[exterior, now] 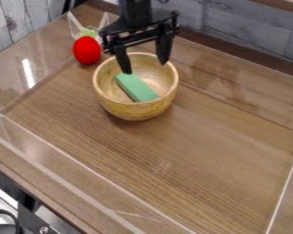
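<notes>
My black gripper (136, 46) hangs at the top centre, open, its fingers spread over the back part of a wooden bowl (135, 111). A green block (135, 88) lies inside the bowl, nearer me than the fingertips. Nothing shows between the fingers.
A red rounded object (87, 50) sits left of the bowl, with a pale green item behind it, partly cut by the view of the arm. The wooden table (198, 174) is clear at the right and front. A dark cable lies at the bottom left corner.
</notes>
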